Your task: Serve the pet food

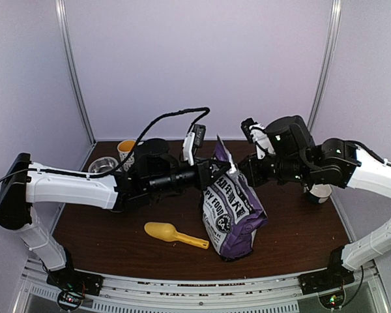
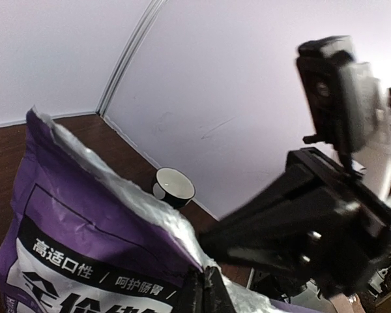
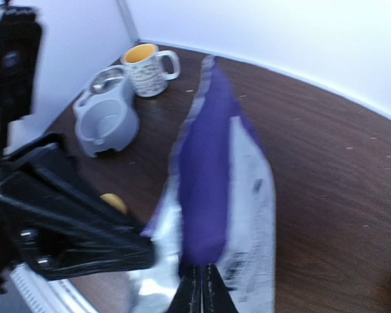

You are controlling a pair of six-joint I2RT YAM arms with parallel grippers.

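Note:
A purple pet food bag point(image 1: 231, 218) stands on the table, slightly leaning, its top edge between the two grippers. My left gripper is shut at that silvery top edge, apparently pinching it. My right gripper is shut at the same edge from the right; whether any film is between its fingertips is unclear. A yellow scoop point(image 1: 163, 231) lies left of the bag.
A patterned mug point(image 3: 146, 75) and a grey holder with a metal bowl point(image 3: 107, 124) are at the back left. A white bowl point(image 2: 173, 186) sits at the right side. The wooden table point(image 1: 104, 241) is clear at the front left.

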